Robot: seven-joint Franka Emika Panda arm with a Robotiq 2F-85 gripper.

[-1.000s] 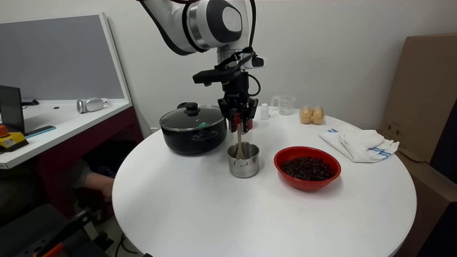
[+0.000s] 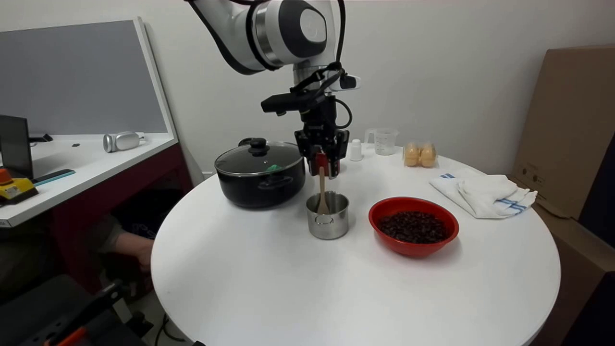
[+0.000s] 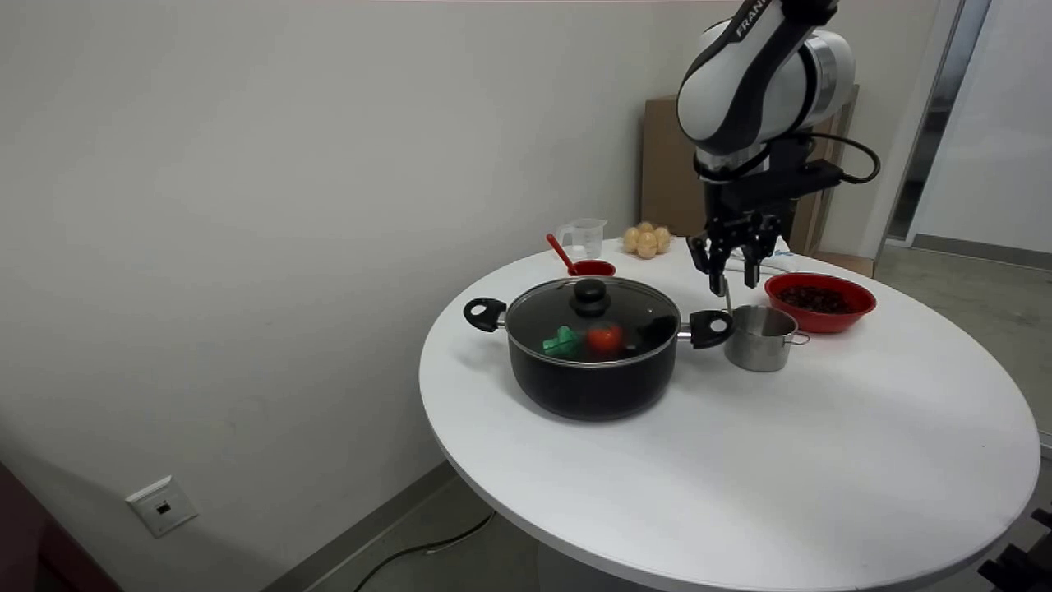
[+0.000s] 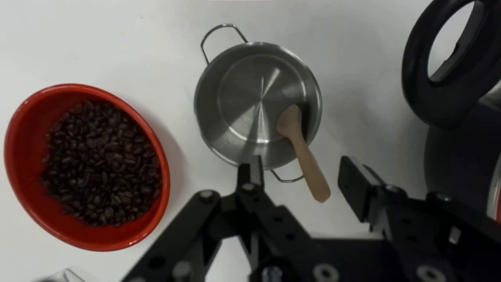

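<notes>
A wooden spoon (image 4: 308,162) leans in a small steel pot (image 4: 251,89), its bowl end down inside and its handle sticking up past the rim. My gripper is over the pot's near side in the wrist view, its fingers apart on either side of the handle, with visible gaps to the spoon. In exterior view 1 the gripper (image 2: 324,167) hangs right above the steel pot (image 2: 328,222), around the top of the spoon (image 2: 323,193). A red bowl (image 4: 157,188) of dark beans stands beside the pot.
A lidded black pot (image 3: 592,390) stands close by, one handle (image 3: 710,329) near the steel pot. Farther back are a measuring cup (image 2: 384,141), eggs (image 2: 419,154), a white shaker (image 2: 355,150) and a cloth (image 2: 487,195). The table's front (image 2: 346,294) is clear.
My gripper has shifted very slightly to the right in exterior view 1. The spoon, the pot and the bowl have not moved.
</notes>
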